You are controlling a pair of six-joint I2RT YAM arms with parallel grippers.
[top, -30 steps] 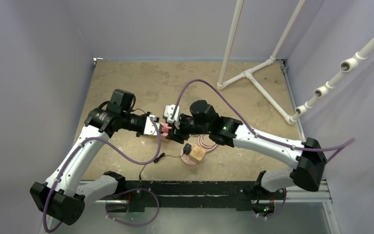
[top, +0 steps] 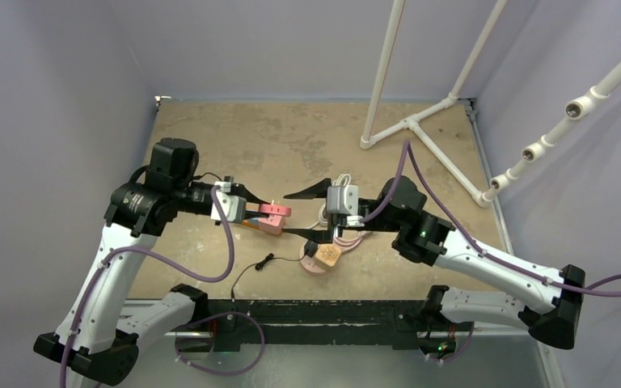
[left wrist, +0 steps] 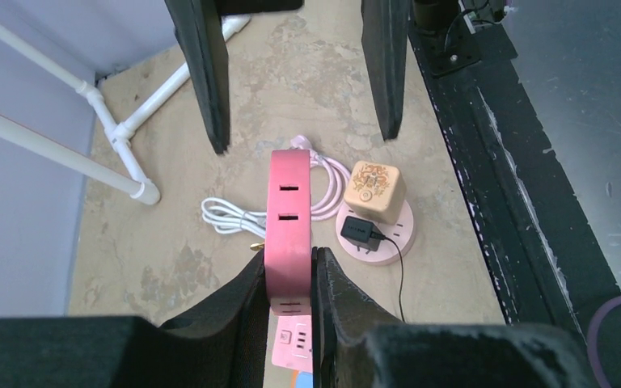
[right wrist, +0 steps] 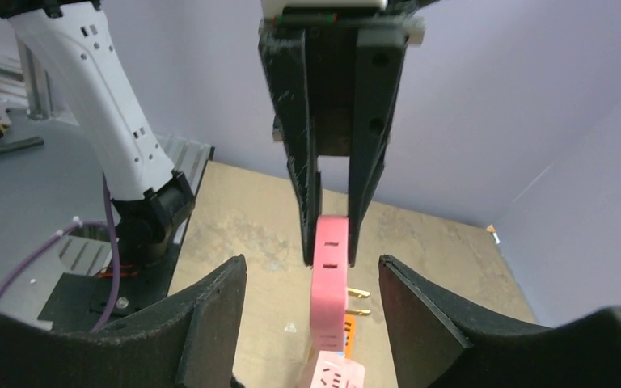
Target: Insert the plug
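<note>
A pink plug is held in the air by my left gripper, whose fingers are shut on it; in the right wrist view it stands upright between the left fingers, with gold prongs pointing sideways. My right gripper faces it with fingers wide open and empty, a little apart from the plug. Below the plug lies a pink-and-blue power strip, partly hidden. A round pink socket base holds a black adapter and a wooden-looking cube.
Coiled white cable and pink cable lie beside the socket base. A white pipe frame stands at the back right. The back-left floor of the work surface is mostly clear.
My right gripper has pulled back to the right from the plug, fingers now clearly apart. My left gripper, still on the plug, has moved back left and slightly upward in the top view.
</note>
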